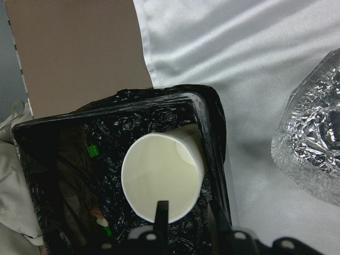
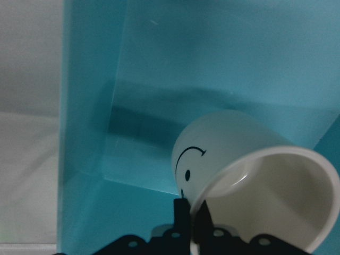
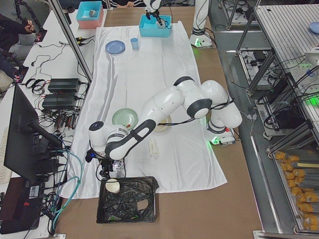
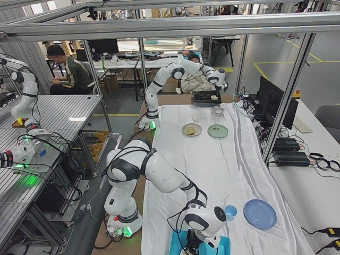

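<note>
My left gripper hangs over a black bin (image 3: pixel 149 204) lined with plastic. A white cup (image 1: pixel 159 175) lies inside the bin below the fingers, which stand apart; a foil bowl (image 1: pixel 313 133) is to the right. My right gripper is shut on the rim of a white cup with a drawn smile (image 2: pixel 223 138), held tilted in the blue bin (image 2: pixel 154 64).
A green plate (image 4: pixel 218 131), a beige plate with food (image 4: pixel 191 129), a blue plate (image 4: pixel 260 213) and a blue cup (image 4: pixel 230 212) sit on the cloth. The cloth's middle is clear.
</note>
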